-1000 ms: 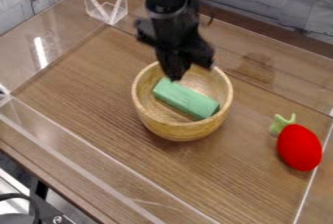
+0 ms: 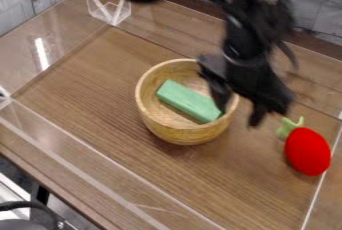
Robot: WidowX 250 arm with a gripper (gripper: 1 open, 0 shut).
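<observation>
My gripper (image 2: pixel 243 96) is a dark, blurred assembly at the upper right, above and right of the wooden bowl (image 2: pixel 154 91). Whether its fingers are open or shut is unclear. A green block (image 2: pixel 189 99) lies in the bowl. A red object with a green stem (image 2: pixel 306 151) lies on the table to the right of the bowl.
A small clear plastic item (image 2: pixel 110 9) sits at the upper left. The wooden table (image 2: pixel 80 134) is bare on the left and along the bottom.
The gripper has moved right and down from above the bowl, toward the space between the bowl and the red object. The bowl and red object look unmoved.
</observation>
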